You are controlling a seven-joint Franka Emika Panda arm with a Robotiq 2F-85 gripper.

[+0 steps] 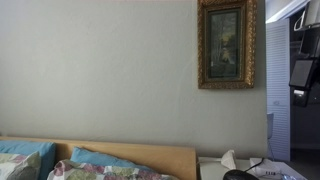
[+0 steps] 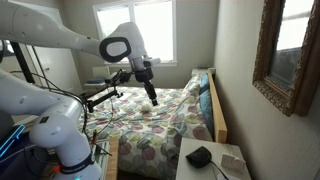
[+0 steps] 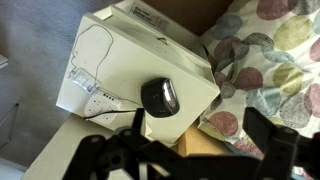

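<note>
In the wrist view my gripper is open, its dark fingers spread wide with nothing between them. Past the fingers lies a white bedside table (image 3: 125,65) carrying a rounded black object (image 3: 158,97) with a shiny front. Exterior view 2 has the gripper (image 2: 137,88) raised over the bed, left of the table and apart from it. There the black object (image 2: 198,157) sits on the table's white top. Only a dark part of the arm's end (image 1: 304,72) shows at the right edge of exterior view 1.
A bed with a dotted cover (image 3: 285,65) adjoins the table, with a wooden headboard (image 2: 218,115) between bed and wall. A white power strip (image 3: 102,105) and cable lie on the table. A gold-framed picture (image 1: 227,45) hangs on the wall.
</note>
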